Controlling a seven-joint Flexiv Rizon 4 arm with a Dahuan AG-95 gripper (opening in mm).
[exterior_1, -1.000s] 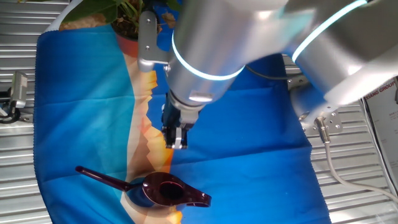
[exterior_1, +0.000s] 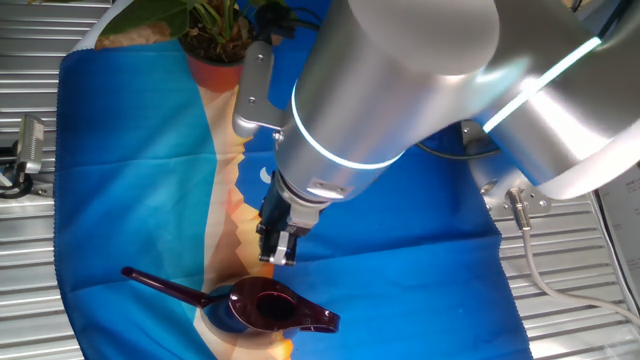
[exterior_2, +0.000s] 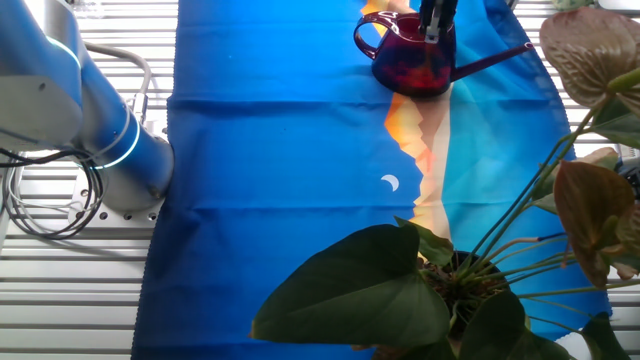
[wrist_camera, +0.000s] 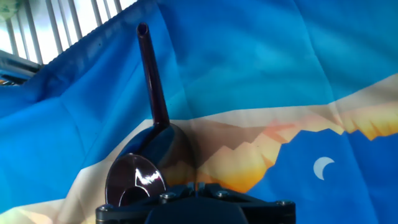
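Note:
A dark red, glossy watering can (exterior_1: 268, 305) stands upright on the blue cloth, its long spout pointing left and its handle right in exterior view 1. Close by on the plant side, my gripper (exterior_1: 277, 254) hangs above the cloth, its fingers apart from the can in that view. From the other side, the gripper (exterior_2: 433, 30) overlaps the can (exterior_2: 415, 65), so the gap between them is hard to judge. In the wrist view the spout and opening of the can (wrist_camera: 135, 178) lie left of the gripper. The fingers look brought together, with nothing visible between them.
A potted plant (exterior_1: 214, 75) with broad leaves (exterior_2: 345, 290) stands at the opposite end of the printed cloth (exterior_2: 270, 150). The cloth between plant and can is clear. Slatted metal table (exterior_1: 30, 250) shows around it.
Over the last second my gripper has moved toward the watering can in exterior view 1. The can and the plant pot have stayed in place.

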